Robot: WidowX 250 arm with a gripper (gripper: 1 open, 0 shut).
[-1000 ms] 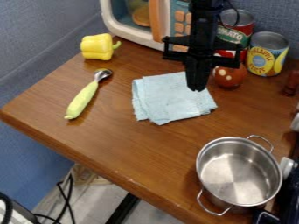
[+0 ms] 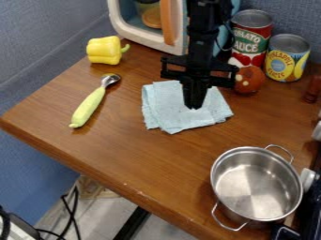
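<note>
The black gripper (image 2: 193, 92) hangs over a folded pale blue cloth (image 2: 186, 112) in the middle of the wooden table (image 2: 126, 150), its fingertips low near the cloth's upper part. Whether they touch it, and whether they are open or shut, is not clear.
A yellow pepper (image 2: 105, 51) and yellow-handled utensil (image 2: 90, 103) lie left. Behind stand a toy microwave (image 2: 131, 14), tomato sauce can (image 2: 251, 36) and second can (image 2: 286, 58). A tomato (image 2: 249, 81) sits right of the cloth, a steel pot (image 2: 254, 186) front right.
The gripper has moved down and slightly left, closer to the cloth, over the last second. The objects on the table look unmoved.
</note>
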